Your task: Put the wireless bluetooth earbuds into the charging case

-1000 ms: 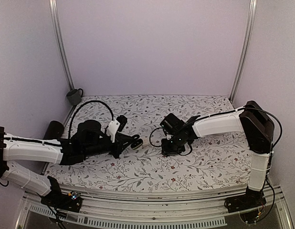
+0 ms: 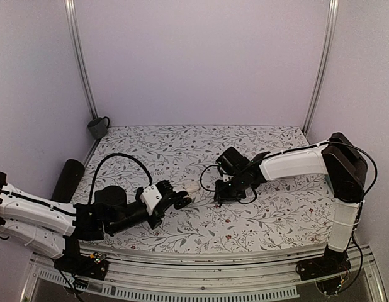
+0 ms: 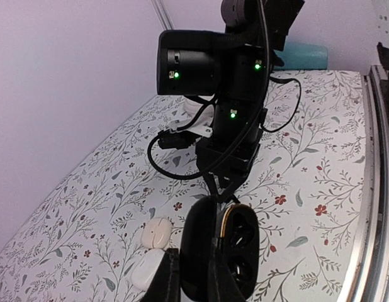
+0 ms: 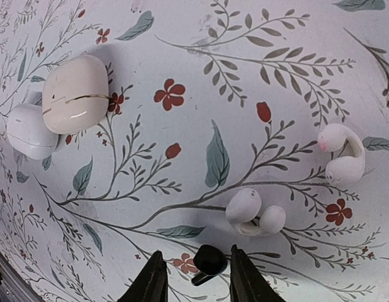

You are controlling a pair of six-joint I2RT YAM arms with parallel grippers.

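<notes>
Held up off the table at left of centre is the black charging case [image 2: 182, 201], its lid raised. My left gripper is shut on it. In the left wrist view two glossy dark hollows [image 3: 243, 251] show inside the case; whether an earbud sits in either, I cannot tell. A black earbud [image 4: 209, 262] with a short stem shows between the fingertips of my right gripper, nearer the right finger. That gripper is open and low over the table, and a gap shows on the earbud's left side.
A cream case [image 4: 75, 94] and a white case [image 4: 32, 131] lie side by side on the patterned cloth. Two white clip-shaped pieces [image 4: 255, 214] [image 4: 343, 153] lie near the black earbud. A grey mug [image 2: 98, 128] stands at the far left. The front of the table is clear.
Over the last second my left gripper has turned and come a little nearer the table's front, carrying the case. My right arm has shifted slightly to the right.
</notes>
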